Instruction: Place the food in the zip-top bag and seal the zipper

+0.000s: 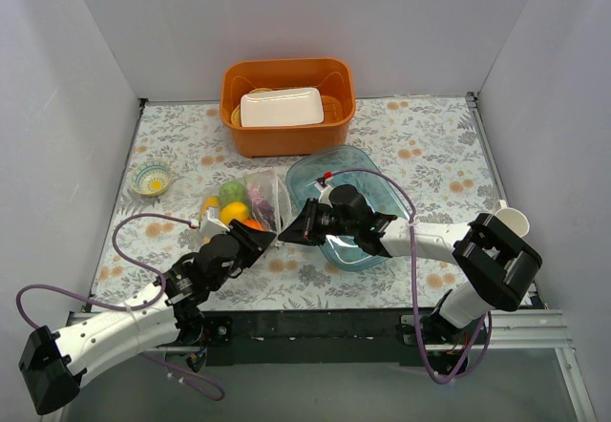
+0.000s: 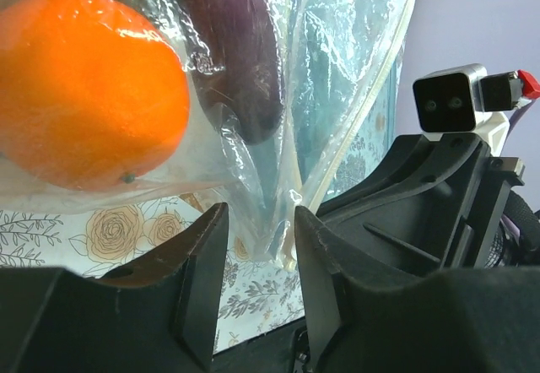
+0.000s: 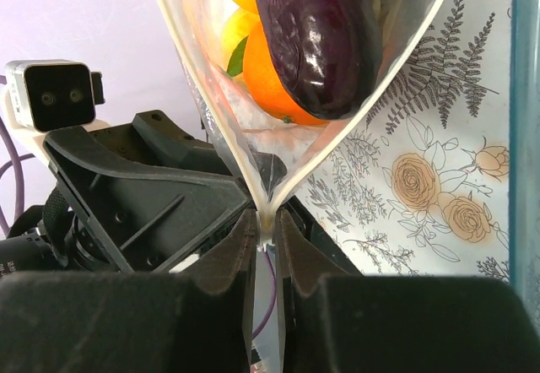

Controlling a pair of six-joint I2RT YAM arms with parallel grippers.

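The clear zip top bag (image 3: 390, 94) lies on the table with its mouth gaping. Inside it are an eggplant (image 3: 325, 40), an orange (image 2: 89, 90) and yellow and green food, including a green piece (image 1: 232, 192). My right gripper is shut on the near corner of the bag's zipper edge (image 3: 215, 107). My left gripper is part open around the bag's near corner. Bag film and zipper edge show between its fingers, with space on either side. In the top view both grippers nearly meet at that corner.
A teal translucent tray (image 1: 382, 169) sits under the right arm. An orange bin (image 1: 286, 141) holding a white lid stands at the back. A patterned bowl (image 1: 150, 178) is at left and a white mug (image 1: 512, 219) at the right edge. Table space behind the mug is clear.
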